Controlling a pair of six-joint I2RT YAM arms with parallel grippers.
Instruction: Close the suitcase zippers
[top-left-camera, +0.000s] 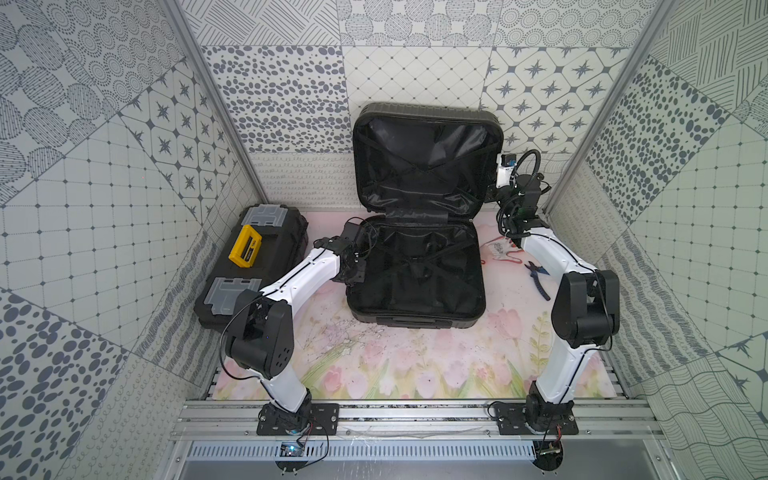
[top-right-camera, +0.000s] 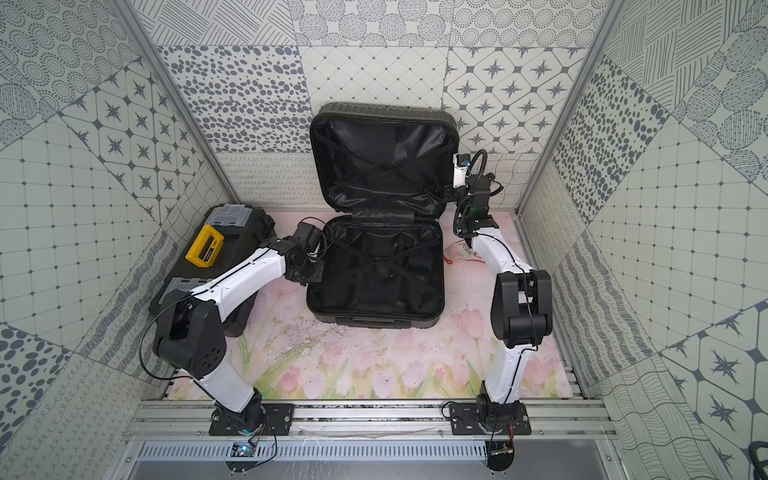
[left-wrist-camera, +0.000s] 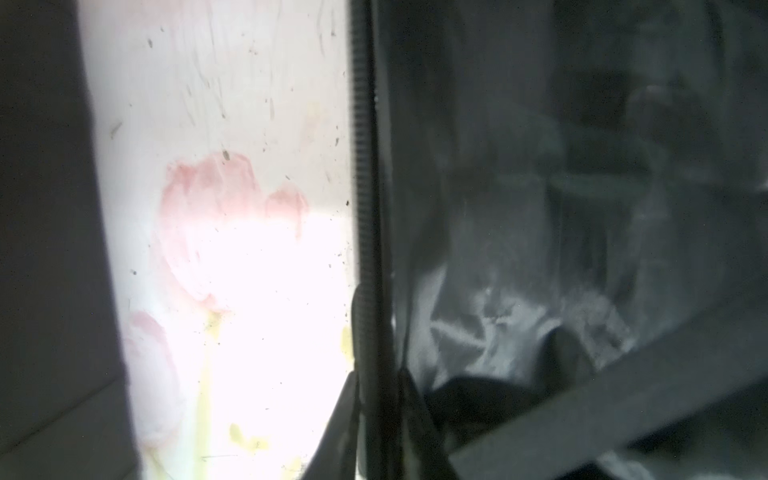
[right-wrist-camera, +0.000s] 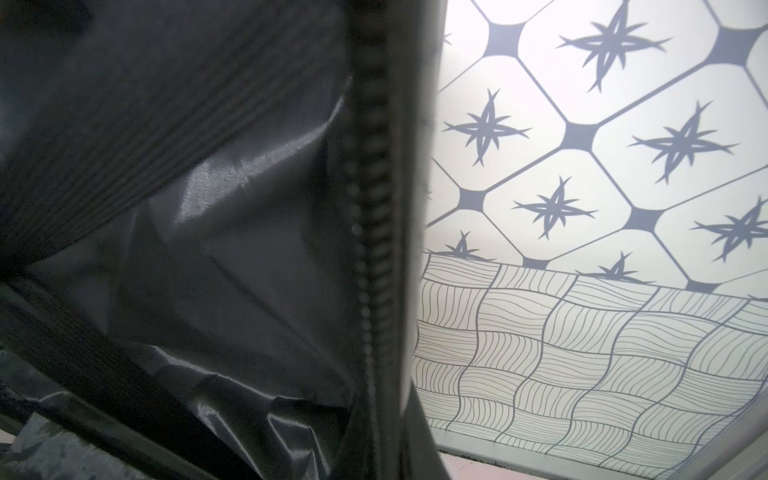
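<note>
A black suitcase lies open, its base (top-left-camera: 416, 264) flat on the floral mat, its lid (top-left-camera: 428, 160) standing up behind. My right gripper (top-left-camera: 496, 192) is shut on the right edge of the lid, where the zipper teeth (right-wrist-camera: 369, 200) run down to the fingers. My left gripper straddles the zipper edge (left-wrist-camera: 366, 160) on the base's left side; its fingers stand either side of it, part open as far as I can see, the tips blurred.
A black toolbox (top-left-camera: 252, 268) with a yellow handle stands at the left. Pliers (top-left-camera: 537, 280) and a red-and-white glove (top-left-camera: 505, 252) lie right of the suitcase. The mat's front is clear.
</note>
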